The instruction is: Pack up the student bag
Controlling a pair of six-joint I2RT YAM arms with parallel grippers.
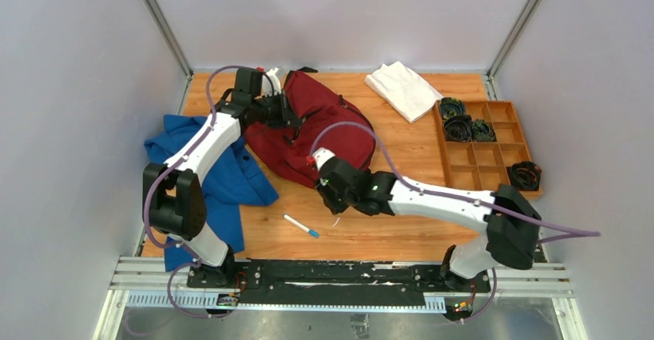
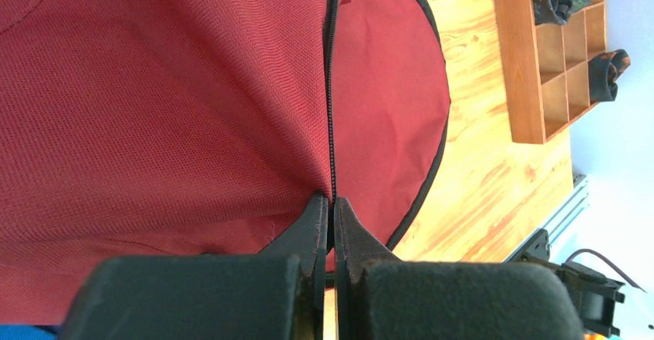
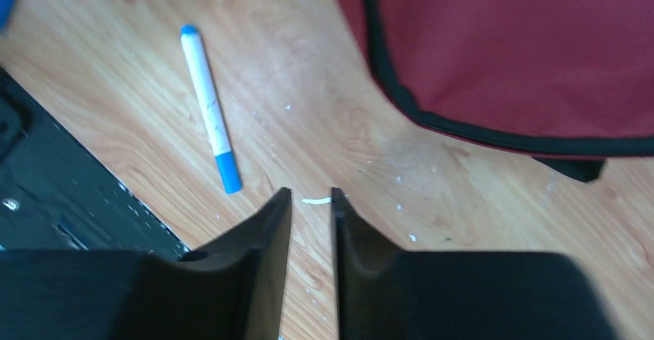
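Note:
The red bag point(image 1: 312, 101) lies at the back left; in the left wrist view its zipper runs down to my left gripper, which is shut at the bag, with any thin thing between its tips hard to see. My right gripper point(image 1: 332, 201) hangs by the bag's front edge. In the right wrist view its fingertips point(image 3: 274, 209) stand a little apart, part open, nothing seen held. A white marker with blue ends point(image 1: 301, 225) lies on the wood to the front left of that gripper.
Blue clothing point(image 1: 247, 186) covers the left side. A white folded cloth point(image 1: 402, 89) lies at the back; a wooden organizer point(image 1: 490, 170) with rolled camouflage items stands at the right. Bare table lies between bag and organizer.

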